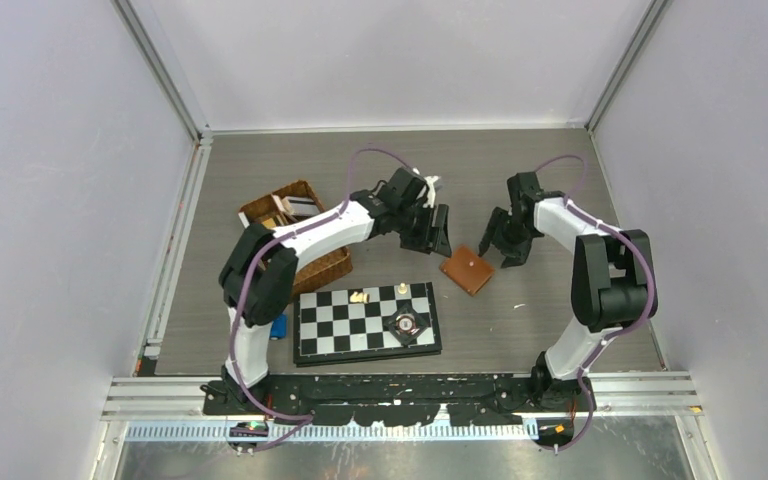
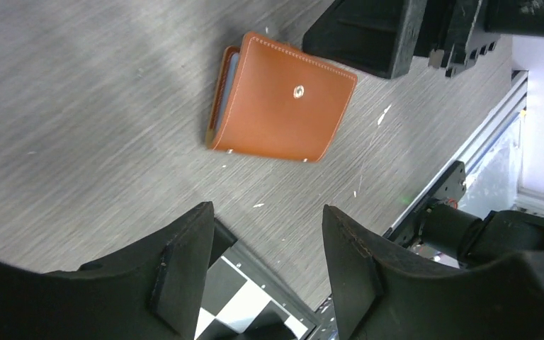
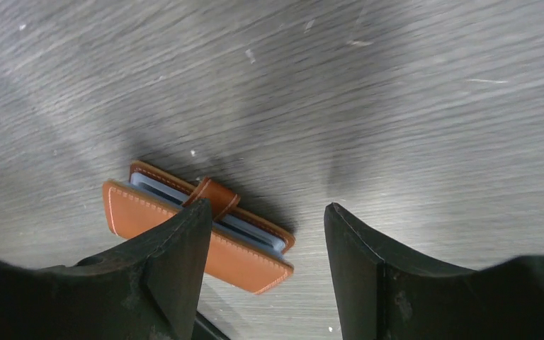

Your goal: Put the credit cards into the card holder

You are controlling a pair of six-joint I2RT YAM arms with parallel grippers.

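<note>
The brown leather card holder [image 1: 466,270] [image 3: 134,212] lies on the table right of centre, with light grey-blue layers visible in its edge in the right wrist view. My left gripper [image 1: 430,240] is open above the table, up and left of the holder in the top view. My right gripper [image 1: 500,245] is open just above and right of the holder, with nothing held.
A wicker basket [image 1: 330,268] with assorted items sits at the left, partly under my left arm. A chessboard [image 1: 328,340] with pieces lies at the front centre. The back of the table is clear.
</note>
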